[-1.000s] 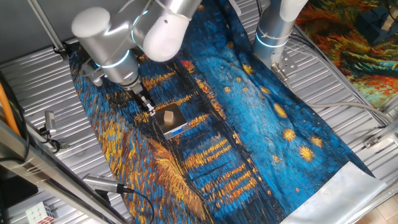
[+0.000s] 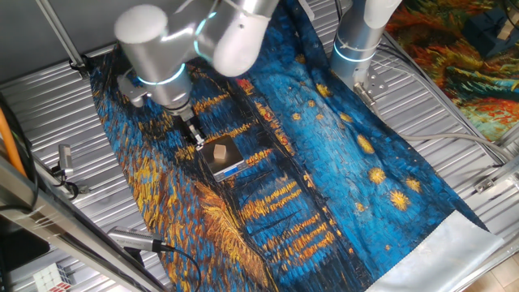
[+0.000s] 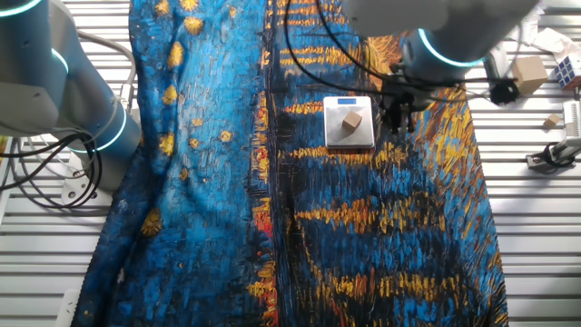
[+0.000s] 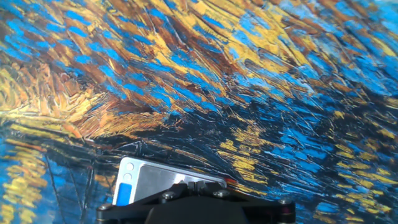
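A small wooden block [image 2: 219,152] rests on the square plate of a kitchen scale [image 2: 230,172]. In exterior view 2 the same block [image 3: 351,121] sits near the middle of the white-edged scale [image 3: 337,138]. My gripper [image 2: 199,144] is just beside the scale, on the side away from the starry blue side of the painted cloth, and apart from the block. In the wrist view my gripper looks shut, its two fingertips together with nothing visible between them. Part of the scale [image 4: 160,180] shows beyond the fingers; the block is hidden there.
The painted cloth [image 2: 284,215] covers the slatted table, with folds on its blue side. A camera [image 2: 136,239] stands at the near left edge, and a puzzle cube [image 2: 52,278] is below it. A larger wooden block [image 3: 528,74] lies off the cloth. Cloth around the scale is clear.
The arm's upper links and wrist have swung right in exterior view 1, leaving the gripper more upright. Its fingertips have shifted only slightly. The block and scale have not moved.
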